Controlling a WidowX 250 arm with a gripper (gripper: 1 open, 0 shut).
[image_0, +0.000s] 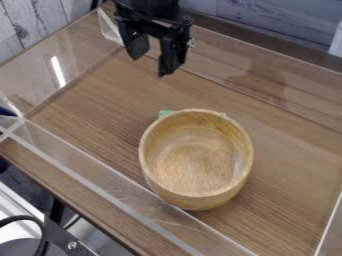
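The black robot gripper (152, 58) hangs high over the back middle of the wooden table, its fingers apart and open, with nothing visible between them. In front of it, a round light wooden bowl (193, 165) rests on the table, empty. A small light green object (166, 114) lies just behind the bowl's back left rim, partly hidden by it.
The table (87, 120) is mostly bare to the left and right of the bowl. Clear plastic walls (34, 150) run along its edges. Black cables (34, 235) hang at the lower left corner.
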